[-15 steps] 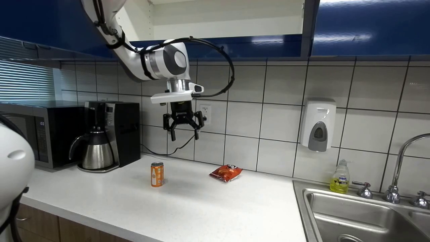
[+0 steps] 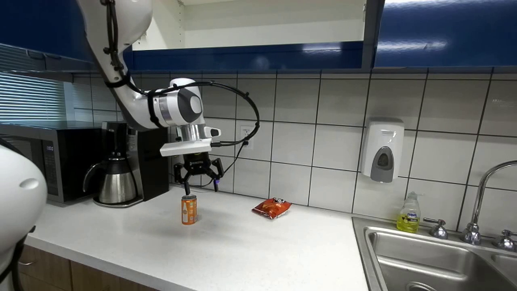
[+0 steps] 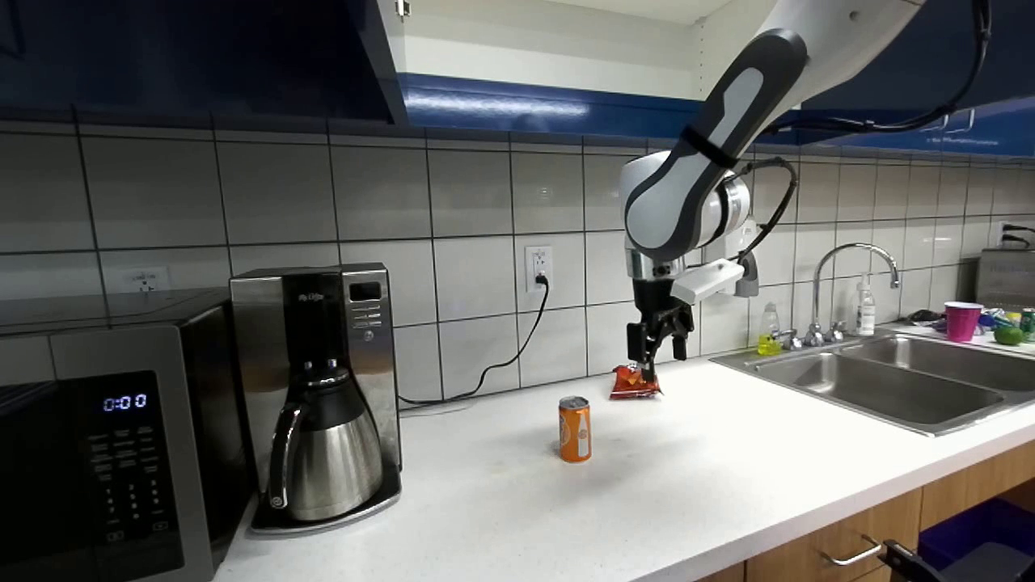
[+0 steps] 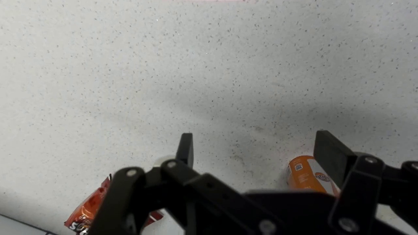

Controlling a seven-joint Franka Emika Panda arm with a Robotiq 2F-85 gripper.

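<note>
My gripper [image 2: 202,190] is open and points straight down above the counter, with nothing between its fingers. An orange can [image 2: 189,210] stands upright on the counter, just below gripper height in exterior view 1. From the other side, the can [image 3: 574,430] appears to the left of the gripper [image 3: 661,367]. In the wrist view the can [image 4: 306,172] shows beside and partly behind the right-hand finger [image 4: 329,156], outside the middle of the gap. A red chip bag [image 2: 272,207] lies on the counter near the wall; the left-hand finger assembly partly hides it in the wrist view.
A coffee maker [image 3: 369,320] with a steel carafe and a microwave [image 3: 116,456] stand at the left. The sink [image 2: 436,257] is at the right, with a yellow soap bottle [image 2: 409,213] behind it. The front of the counter [image 2: 252,252] is clear.
The arm has come down and shifted left in exterior view 1, bringing the open gripper closer to the can. Can and chip bag lie where they were.
</note>
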